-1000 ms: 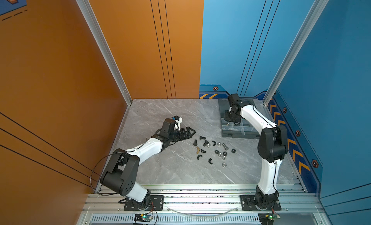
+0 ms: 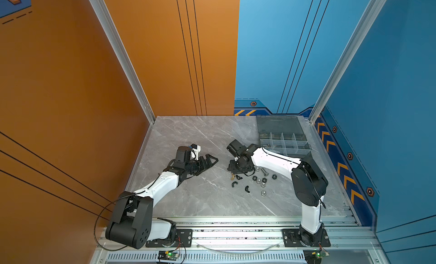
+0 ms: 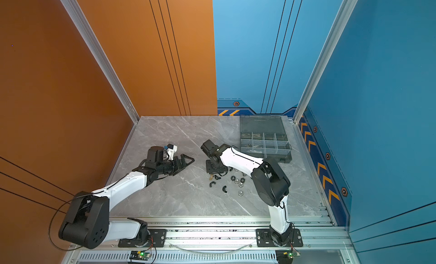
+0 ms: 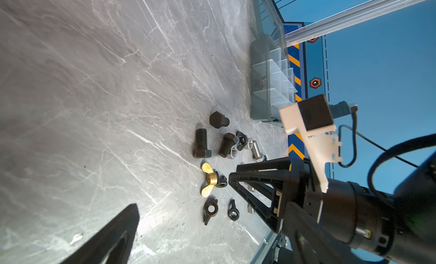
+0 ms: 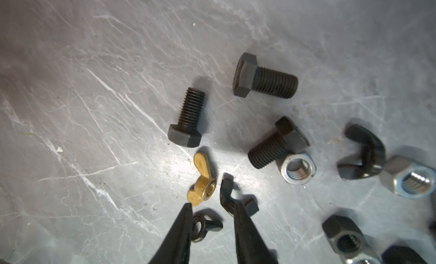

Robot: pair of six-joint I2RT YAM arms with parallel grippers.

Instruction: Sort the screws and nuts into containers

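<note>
My right gripper hangs over the loose hardware with its fingers parted and nothing seen between them. Below it are a brass wing nut [image 5: 201, 182], black wing nuts [image 5: 206, 225], several black hex bolts [image 5: 190, 110] and steel nuts [image 5: 308, 165]. In the left wrist view a silver bolt [image 4: 255, 150] lies among them. The clear divided container [image 2: 283, 150] stands at the back right with its lid raised. My left gripper [image 2: 209, 161] is open, apart from the hardware on the left side of the table, holding nothing.
The grey tabletop [image 2: 181, 127] is clear at the back left and along the front. Coloured walls and metal rails border it. My right arm reaches across the table's right half, in front of the container.
My right gripper has come from over the container down and leftward to above the loose hardware. My left arm has drawn back slightly to the left.
</note>
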